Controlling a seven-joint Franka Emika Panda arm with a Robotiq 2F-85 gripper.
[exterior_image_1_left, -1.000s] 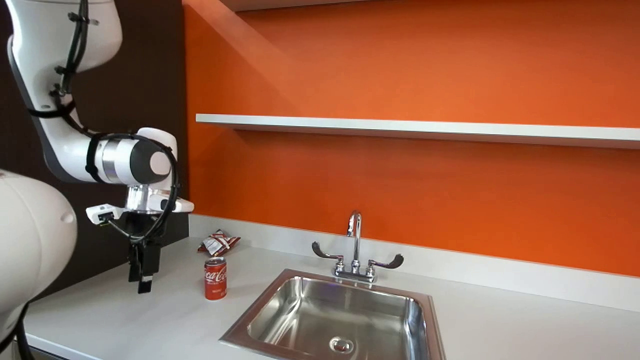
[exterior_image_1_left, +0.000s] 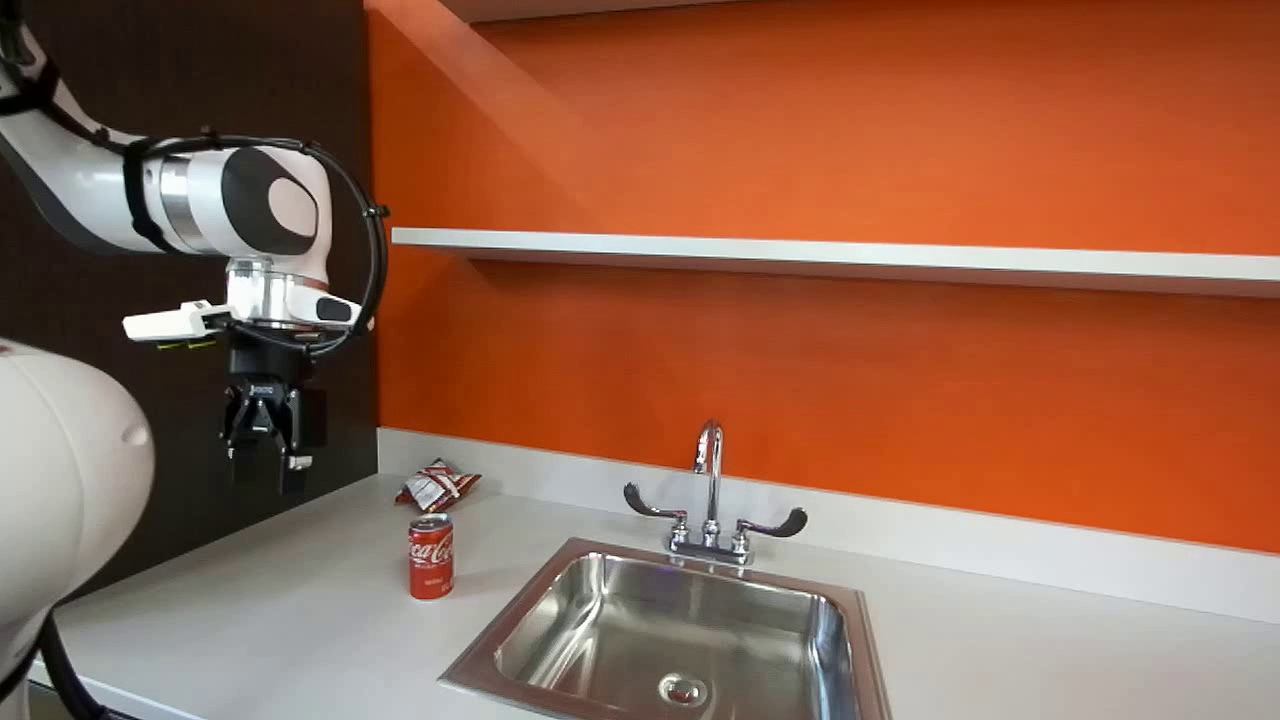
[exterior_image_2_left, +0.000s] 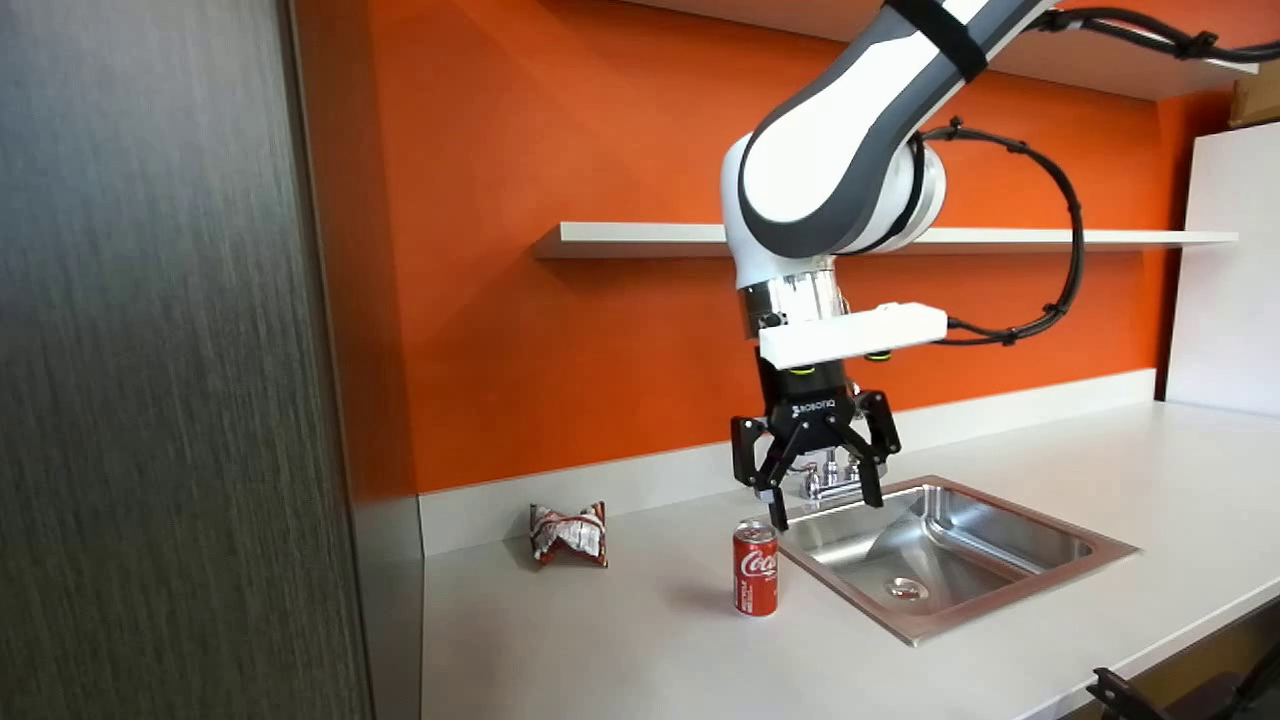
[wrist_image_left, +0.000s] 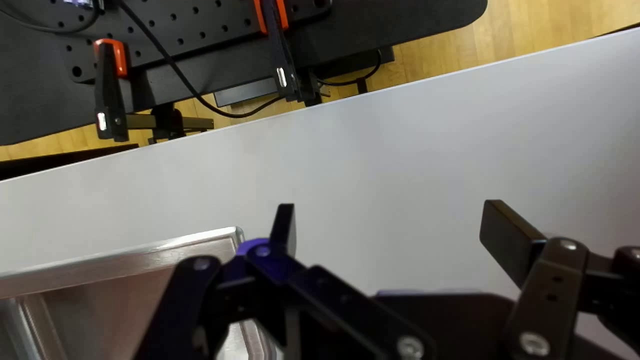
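My gripper (exterior_image_2_left: 828, 514) points down over the counter with its two fingers spread and nothing between them. In the wrist view a wide gap separates the left finger (wrist_image_left: 283, 231) from the right one, and only bare counter shows there. A red Coca-Cola can (exterior_image_1_left: 431, 557) stands upright on the counter, left of the sink. Seen from the second exterior camera, the can (exterior_image_2_left: 755, 570) appears just below and left of the fingertips, not touching them. A crumpled red and white snack bag (exterior_image_2_left: 569, 534) lies farther back, by the backsplash. Neither can nor bag shows in the wrist view.
The steel sink (exterior_image_1_left: 486, 662) is set into the counter, with a chrome faucet (exterior_image_1_left: 710, 486) behind it. A white shelf (exterior_image_1_left: 840, 254) runs along the orange wall. A dark panel (exterior_image_2_left: 180, 360) closes off the left side. Counter (exterior_image_1_left: 240, 600) around the can is clear.
My gripper has risen well above the counter and shifted slightly left in the first exterior view, turning somewhat. The can and the bag have stayed put.
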